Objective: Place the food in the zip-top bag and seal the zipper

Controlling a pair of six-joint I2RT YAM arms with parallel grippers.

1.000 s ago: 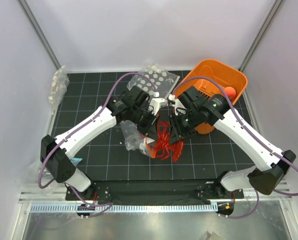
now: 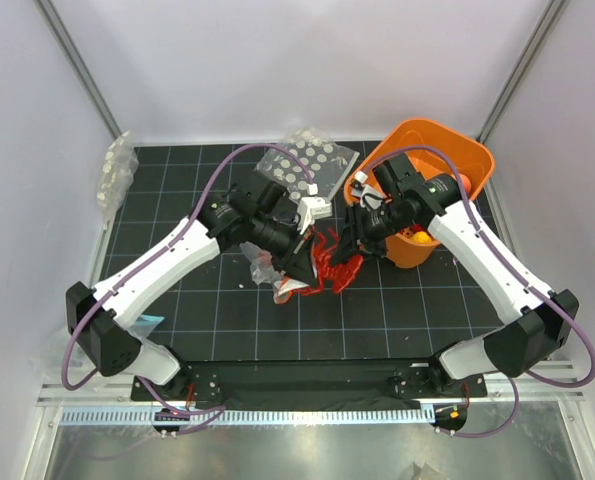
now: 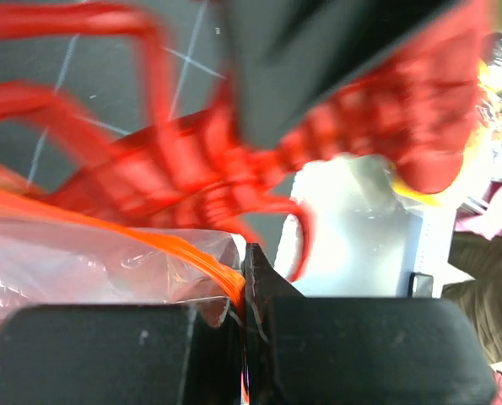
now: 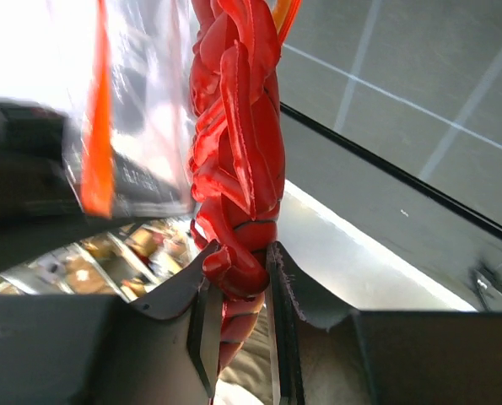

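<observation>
A red toy lobster or crab with jointed legs is held in my right gripper, which is shut on its body. Its other end reaches left to the mouth of a clear zip bag. In the left wrist view, the bag's orange zipper edge runs into my left gripper, shut on that rim. Red legs spread above and beside the rim there. From the right wrist view, the bag hangs beside the red toy. How far the toy is inside the bag is hidden by the arms.
An orange bin with colourful items stands at the back right, partly under my right arm. A dotted bag lies at the back middle, and another clear bag rests against the left wall. The table's front strip is clear.
My right gripper has shifted slightly left and up with the red toy, closer to the left gripper. More of the bag's mouth is covered now.
</observation>
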